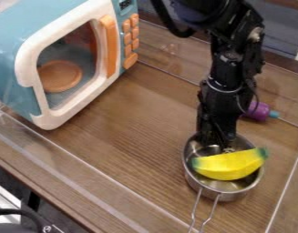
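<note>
A yellow toy banana (229,165) with a green tip lies crosswise in a steel pot (206,184), whose wire handle points toward the front. My black gripper (214,145) reaches down into the back of the pot, just behind the banana. Its fingertips are partly hidden, and whether they are open or shut is unclear.
A toy microwave (66,82) with its door shut and an orange disc inside stands at the left. A purple object (258,110) lies behind the arm at the right. The wooden table (127,155) is clear at centre left.
</note>
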